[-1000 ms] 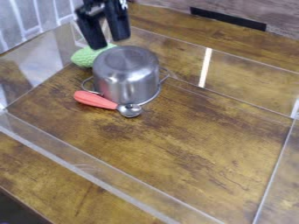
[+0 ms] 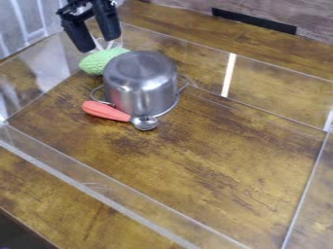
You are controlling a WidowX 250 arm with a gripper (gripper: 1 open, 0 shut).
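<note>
A steel pot [image 2: 140, 83] with side handles sits on the wooden board in the upper left. Just behind it to the left lies a pale green textured object [image 2: 99, 59]. A spoon with a red handle [image 2: 107, 111] lies at the pot's front left. My black gripper [image 2: 99, 47] hangs at the top left, above the green object and behind the pot, open; its fingertips are small and partly lost against the background.
The wooden surface [image 2: 221, 165] is clear to the right and front of the pot. Clear strips or edges border it, and a dark slot [image 2: 254, 24] is at the back right.
My gripper has moved left, away from over the pot to above the green object. The pot, spoon and green object look unmoved.
</note>
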